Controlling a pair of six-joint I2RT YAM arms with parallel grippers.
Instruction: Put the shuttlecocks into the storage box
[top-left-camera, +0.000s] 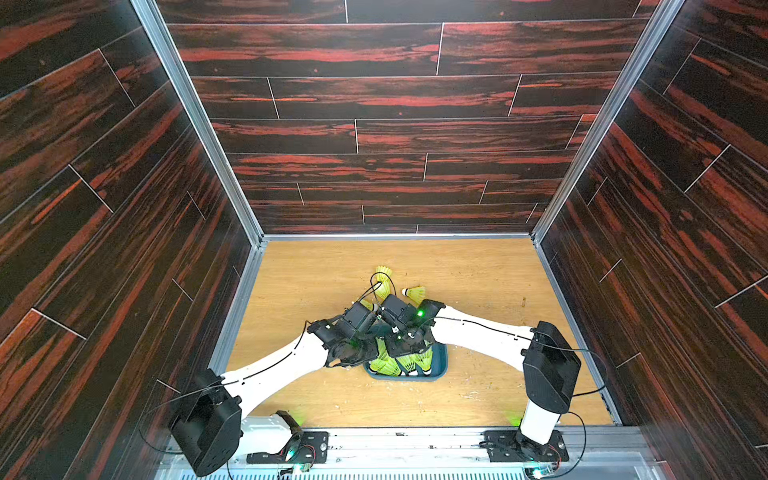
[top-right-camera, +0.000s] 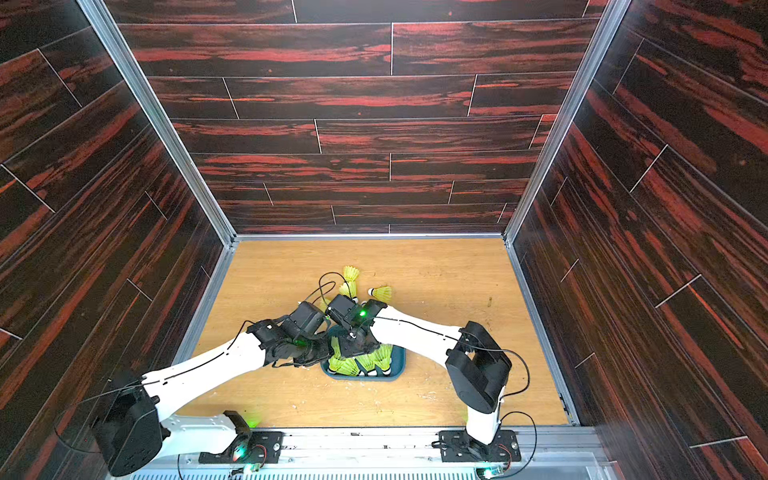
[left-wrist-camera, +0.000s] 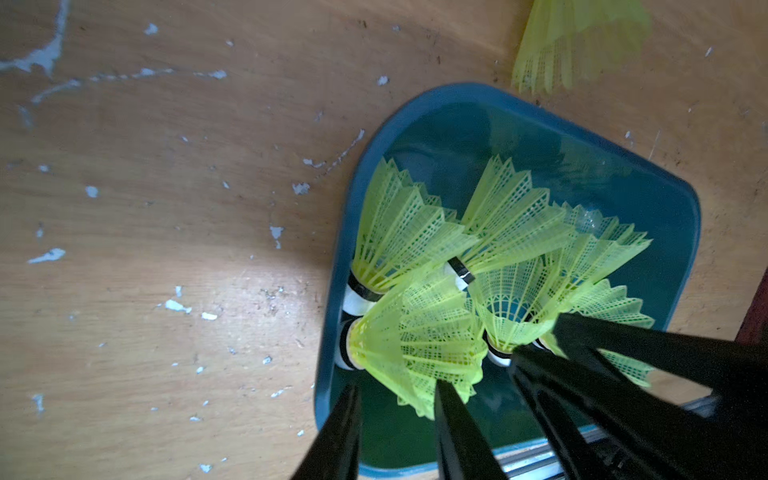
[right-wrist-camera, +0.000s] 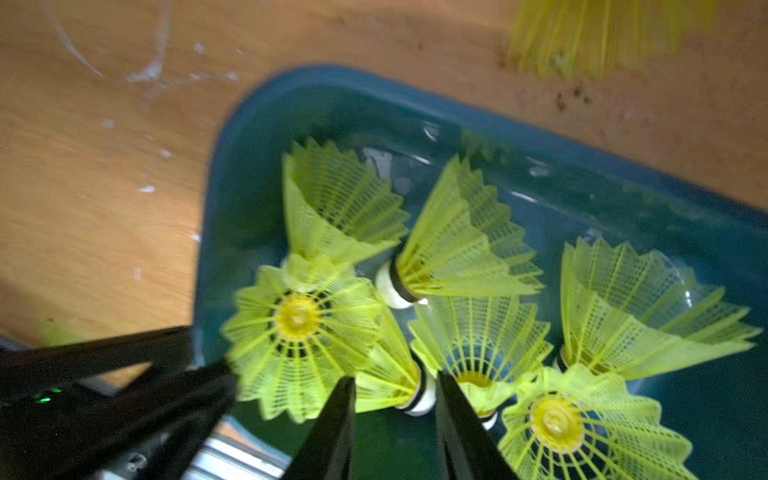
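Observation:
The storage box (left-wrist-camera: 345, 232) is a dark teal tub holding several yellow shuttlecocks (right-wrist-camera: 472, 232) with white-and-black bases. Over its left end hangs my left gripper, fingers apart; a shuttlecock skirt (left-wrist-camera: 416, 344) lies just beyond the tips. My right gripper is also over the box, its fingers parted, with a shuttlecock's white base (right-wrist-camera: 420, 396) showing between the tips in the right wrist view. I see nothing gripped in either. Outside the box, behind the grippers, lie loose shuttlecocks (top-left-camera: 383, 274), one of them (top-left-camera: 415, 293) farther right.
The two grippers sit very close together; the right one's dark body (left-wrist-camera: 640, 384) intrudes into the left wrist view. A cable loop (top-left-camera: 382, 276) arches above the shuttlecocks behind. Bare wooden table (top-left-camera: 496, 280) lies open on both sides.

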